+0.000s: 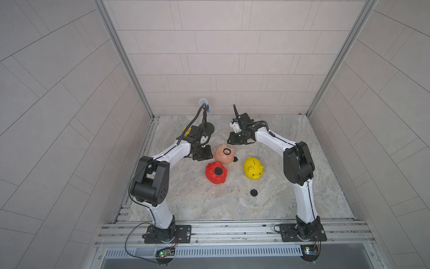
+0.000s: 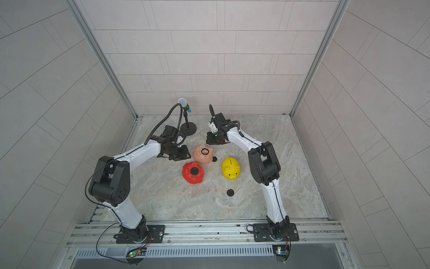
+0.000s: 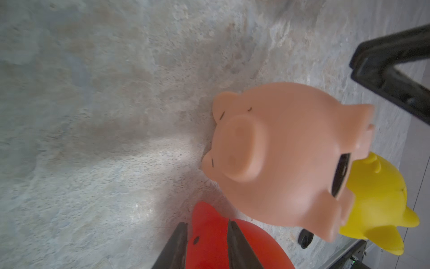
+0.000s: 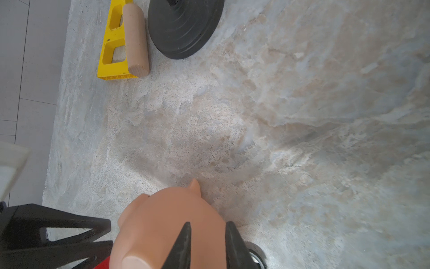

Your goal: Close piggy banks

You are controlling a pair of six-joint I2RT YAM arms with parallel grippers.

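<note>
The pink piggy bank lies belly up, a dark-ringed hole on top; a black plug lies against its right side. Touching it in front is the red piggy bank, with a black plug in its belly. The yellow piggy bank stands upright, slot on top. Left of the pink bank is my left gripper, its fingers a little apart and the red bank showing behind the gap; no held thing is visible. My right gripper hovers behind the pink bank, part open and empty.
Another black plug lies loose in front of the yellow bank. A lamp with a round black base and a yellow level beside a wooden block stand at the back left. The front and right of the table are clear.
</note>
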